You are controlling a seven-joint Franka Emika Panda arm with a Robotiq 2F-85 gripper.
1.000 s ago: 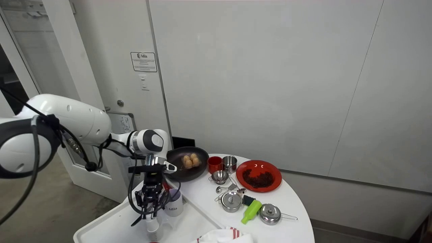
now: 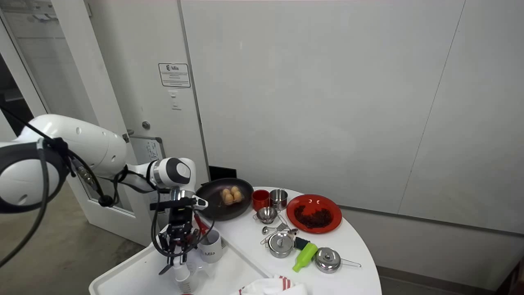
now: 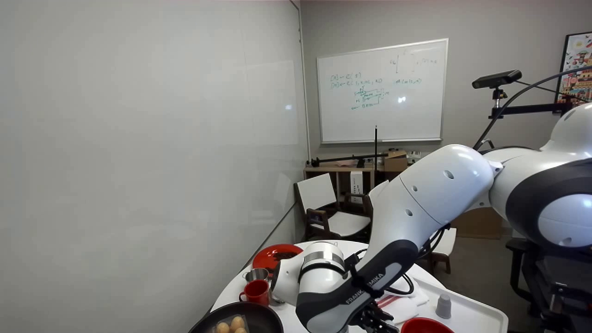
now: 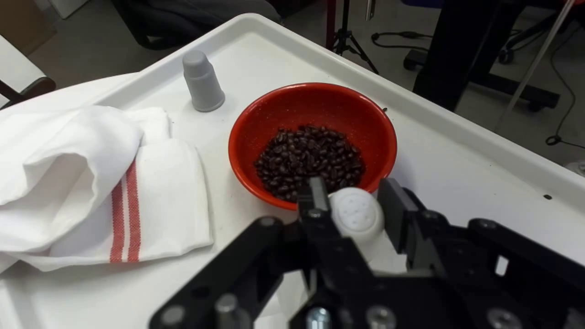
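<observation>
A white shaker (image 4: 357, 216) with a holed top is held between the fingers of my gripper in the wrist view. My fingers are shut on it. Exterior view 1 shows the shaker (image 2: 182, 276) pointing down below the gripper (image 2: 179, 260), over the white tray (image 2: 123, 275); whether its base touches the tray I cannot tell. Just beyond the shaker in the wrist view sits a red bowl (image 4: 313, 93) of dark beans. In exterior view 2 the arm hides the shaker.
A grey shaker (image 4: 203, 82) stands behind the bowl, left of it. Left lies a striped white towel (image 4: 164, 203). Close to the gripper is a white mug (image 2: 211, 248). A black pan (image 2: 221, 209), red plate (image 2: 314, 211) and steel pots crowd the table. The tray's right side is mostly clear.
In exterior view 1 my arm and gripper have shifted slightly left, and the white shaker's top has moved with them. The table items look unmoved.
</observation>
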